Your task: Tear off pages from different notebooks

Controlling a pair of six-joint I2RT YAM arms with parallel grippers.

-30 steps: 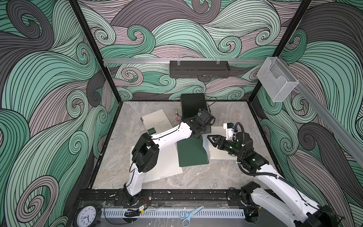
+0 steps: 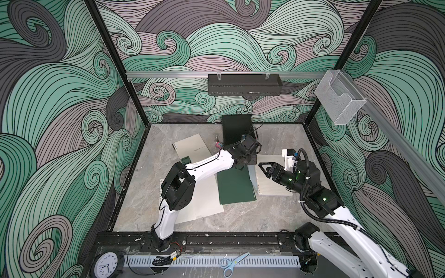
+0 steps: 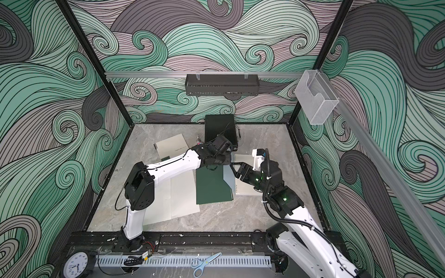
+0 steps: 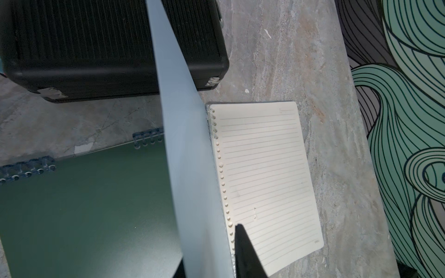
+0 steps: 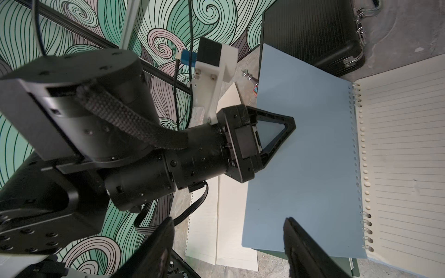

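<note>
The ring-bound notebook lies with its lined page (image 4: 264,185) flat and its blue cover (image 4: 183,115) lifted on edge. My left gripper is shut on the free edge of this cover, one finger lying over its blue face in the right wrist view. Facing it from the right, my right gripper stands open over the notebook, nothing between its fingers. A dark green notebook (image 2: 236,190) lies left of the lined page. Farther left, a white notebook (image 2: 208,199) lies open, and a beige one (image 2: 192,146) lies behind it.
A black case (image 2: 236,127) stands at the back, close behind the notebooks. Bare tabletop (image 2: 296,134) shows at the back right and along the front. Blue scissors (image 2: 233,264) lie off the front edge.
My right gripper shifted right over the lined page. The left arm has stayed nearly still.
</note>
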